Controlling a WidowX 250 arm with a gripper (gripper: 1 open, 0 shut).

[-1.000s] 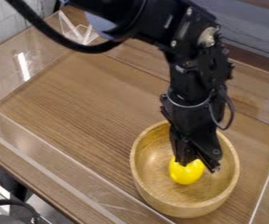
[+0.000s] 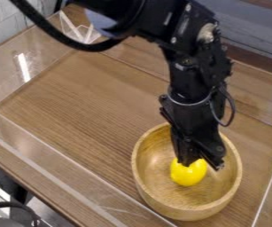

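Observation:
A round wooden bowl sits on the table at the lower right, holding a yellow ball. My black gripper reaches down into the bowl's back part, just above the ball. Its fingers look shut, and I see nothing held between them; whether they touch the ball's top I cannot tell.
The wooden table is clear to the left and behind the bowl. Transparent edging runs along its left and front sides. Cables lie at the lower left, off the table.
The gripper is now slightly higher over the ball than a second ago. The ball stays in the bowl.

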